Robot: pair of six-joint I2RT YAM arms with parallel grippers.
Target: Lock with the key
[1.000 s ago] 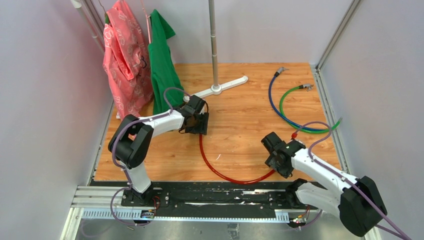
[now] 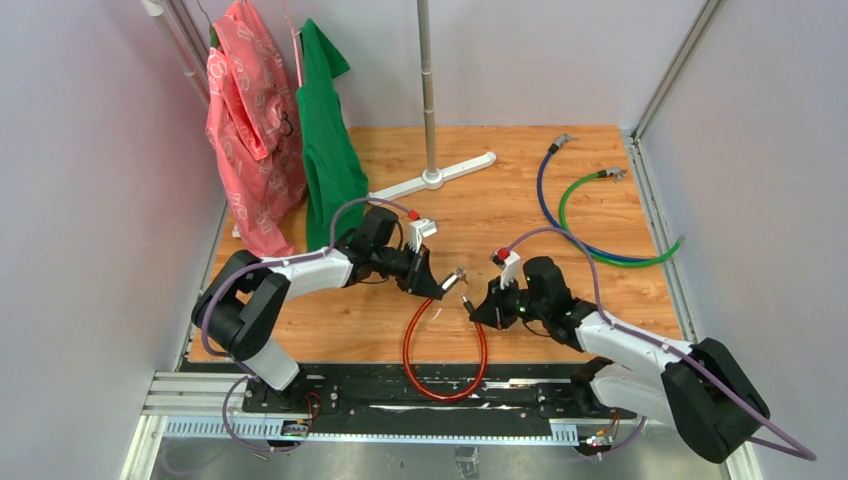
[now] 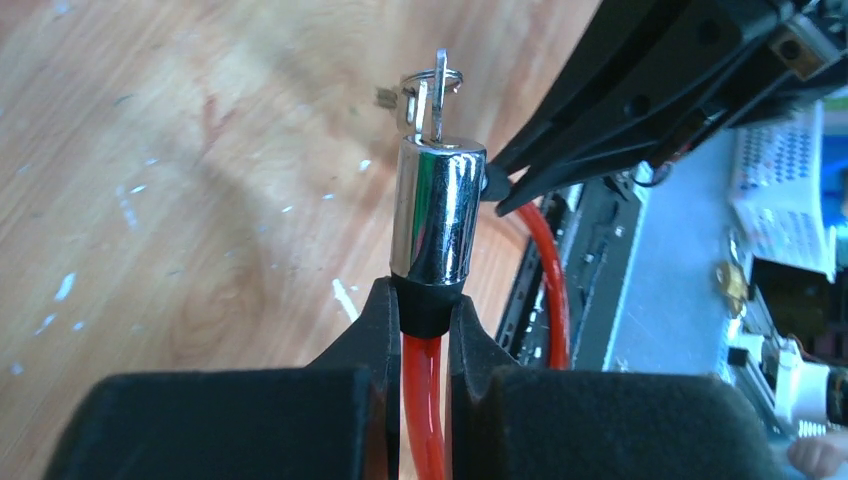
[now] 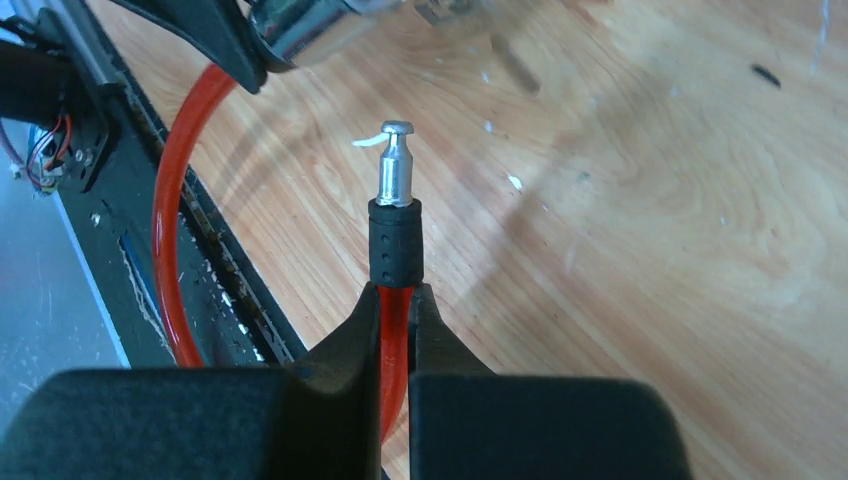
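A red cable lock (image 2: 409, 345) hangs in a loop between both grippers, its bend over the front edge. My left gripper is shut on the cable just below the chrome lock cylinder (image 3: 440, 215). Keys (image 3: 438, 95) on a ring stick out of the cylinder's end. My right gripper is shut on the other end, below a black sleeve (image 4: 396, 245) with a bare metal pin (image 4: 396, 170) pointing away. Pin and cylinder are apart, a small gap between them in the top view. The cylinder's opening for the pin cannot be made out.
Blue (image 2: 541, 190) and green (image 2: 563, 208) cable locks lie at the back right. A white stand foot (image 2: 462, 168) is at the back, with a pink cloth (image 2: 250, 130) and a green cloth (image 2: 330, 140) hanging at left. Mid-table is taken up by both grippers.
Both grippers have come closer together toward the middle, the right moving left and the left moving right. The cable's wide curve has become a narrow loop hanging lower.
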